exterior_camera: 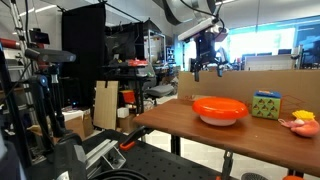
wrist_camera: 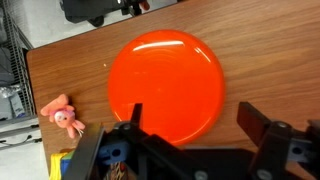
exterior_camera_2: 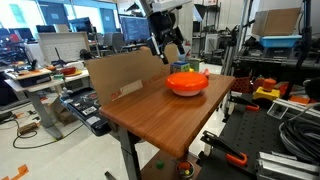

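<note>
A round orange-red lid-like disc (exterior_camera: pixel 221 105) lies over a pale bowl (exterior_camera: pixel 222 121) on the wooden table. From the wrist view the disc (wrist_camera: pixel 167 85) fills the middle and hides whatever may be beneath it. My gripper (exterior_camera: pixel 208 73) hangs well above the disc, pointing down, apart from it. In the wrist view the two dark fingers of the gripper stand wide apart, open, with only the disc and table seen far below between them. The second exterior view has the gripper (exterior_camera_2: pixel 172 55) above the disc (exterior_camera_2: pixel 187 80) too.
Beyond the bowl stands a green-blue and yellow box (exterior_camera: pixel 266 104). A pink soft toy (wrist_camera: pixel 63 115) with yellow on top sits near the table's edge. The near part of the wooden table (exterior_camera_2: pixel 165 120) is bare.
</note>
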